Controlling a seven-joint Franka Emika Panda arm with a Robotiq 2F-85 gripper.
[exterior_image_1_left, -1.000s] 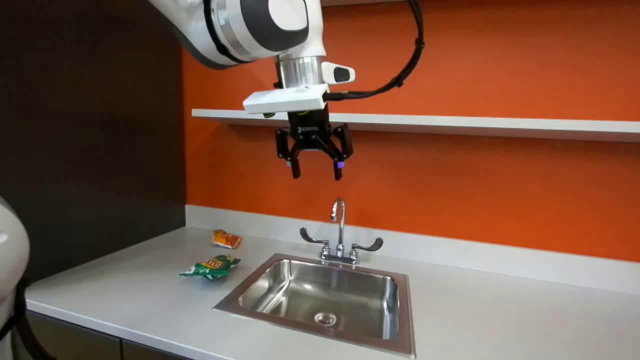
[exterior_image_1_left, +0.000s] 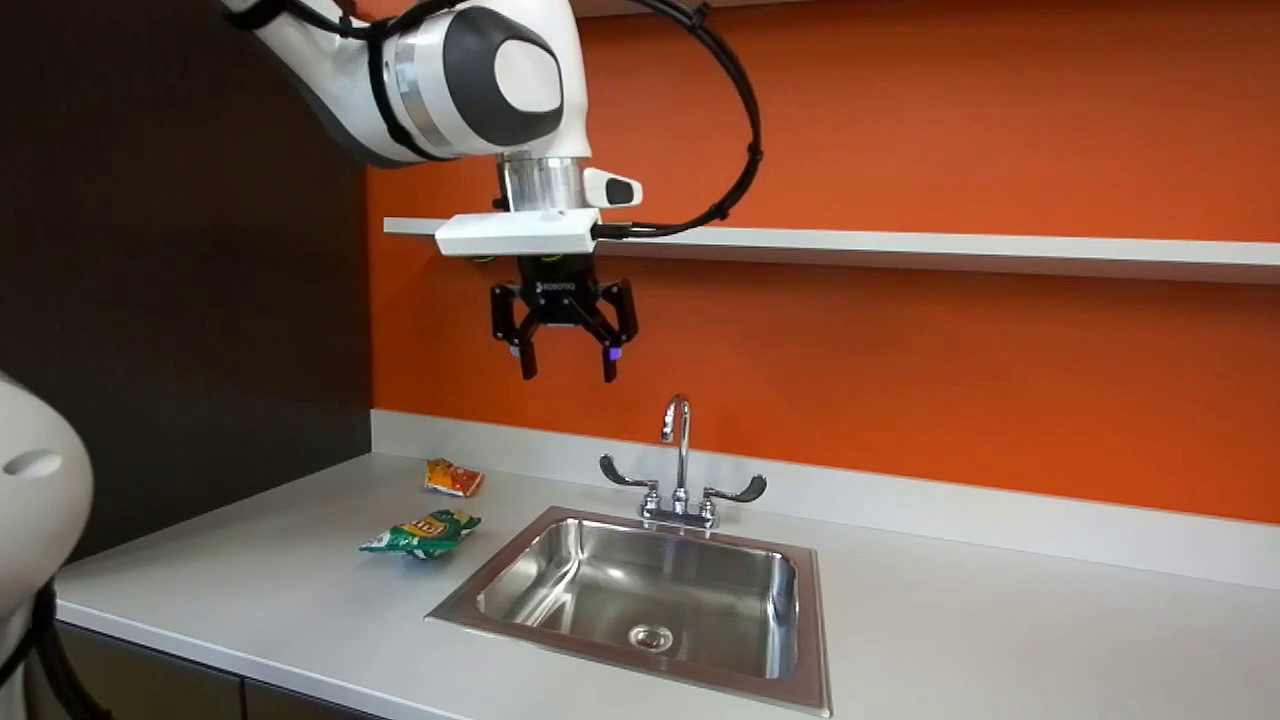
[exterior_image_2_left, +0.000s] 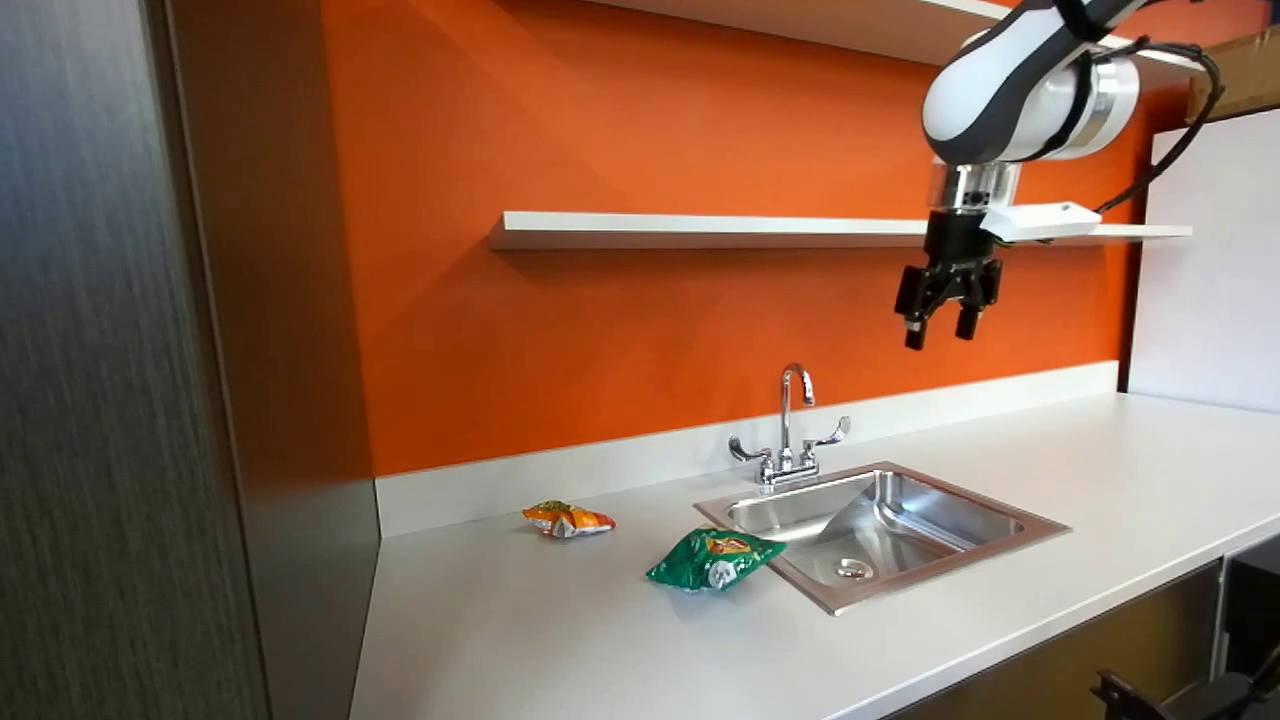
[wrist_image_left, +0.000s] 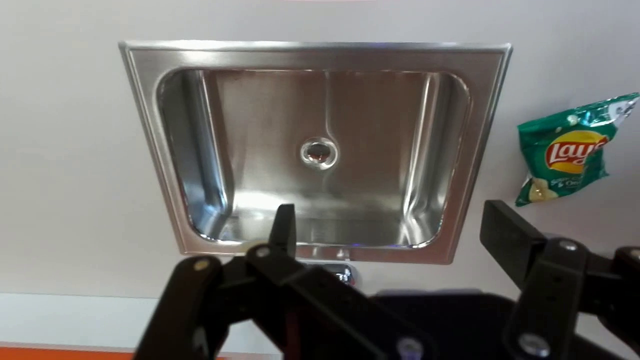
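High above the counter hangs my gripper (exterior_image_1_left: 570, 370), open and pointing down, with nothing between its fingers. In the wrist view the gripper spreads its two dark fingers across the sink's faucet side. A green Lay's chip bag (wrist_image_left: 567, 150) lies flat on the counter beside the sink, well below the gripper and apart from it. Nearer the back wall rests a smaller orange bag (exterior_image_2_left: 569, 518), out of the wrist view. The steel sink (exterior_image_1_left: 801, 624) is empty, its drain showing.
A chrome faucet (exterior_image_1_left: 684, 450) with two lever handles rises behind the sink. Along the orange wall runs a white shelf (exterior_image_2_left: 720, 224), at about the height of the gripper's mount. A dark cabinet side (exterior_image_1_left: 180, 264) bounds the counter beyond the bags. Counter right of the sink is bare.
In exterior view 1 the arm and its open gripper have shifted left and a little lower, toward the side with the bags. Both bags lie where they were.
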